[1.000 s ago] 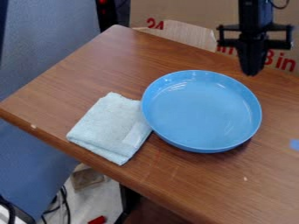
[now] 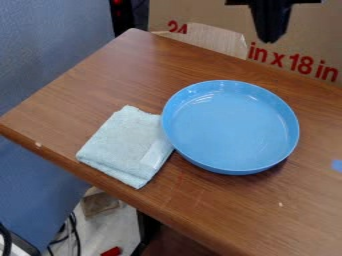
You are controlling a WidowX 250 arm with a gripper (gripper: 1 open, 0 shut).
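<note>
A light blue round plate [image 2: 230, 128] lies on the wooden table [image 2: 94, 75], right of centre. Just left of it is a folded pale cloth [image 2: 123, 148], close against its rim. The black gripper [image 2: 271, 28] is at the top edge, high above the back of the table and mostly out of the frame; whether it is open or shut cannot be seen clearly.
A cardboard box [image 2: 307, 50] with red print stands behind the table. A small blue patch [image 2: 335, 165] is at the right edge. The back left of the table is clear. A blue-grey padded surface borders the table's left side.
The gripper has risen from just behind the plate to the top edge, moving a little left. The plate and cloth have stayed in place.
</note>
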